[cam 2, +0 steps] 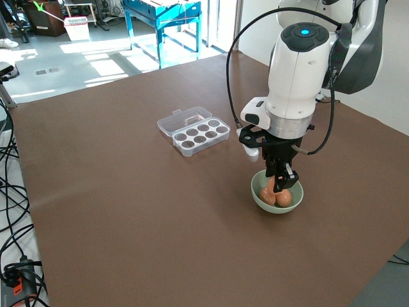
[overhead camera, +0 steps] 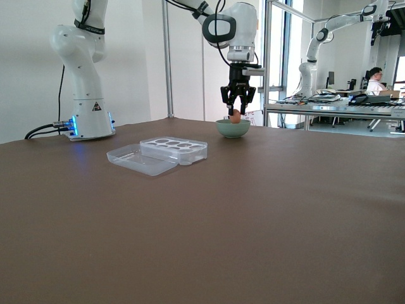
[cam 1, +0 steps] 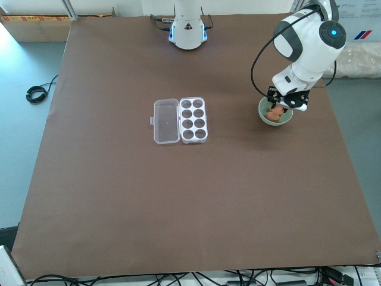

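Observation:
A pale green bowl (cam 1: 266, 119) holds several brown eggs (cam 2: 284, 198), at the right of the table in the left view and beyond the container in the top view. The black gripper (overhead camera: 237, 107) hangs down over the bowl, its fingertips at the eggs; the top view shows an egg between or just behind them, and whether it is gripped cannot be told. A clear plastic container (cam 1: 193, 120) lies open at mid-table, its lid (cam 1: 166, 121) flat on the left, its eight round compartments empty.
The brown table (cam 1: 190, 202) is clear around the bowl and container. The robot's white base (cam 1: 187, 33) stands at the back edge in the left view. Cables run along the table's near edge.

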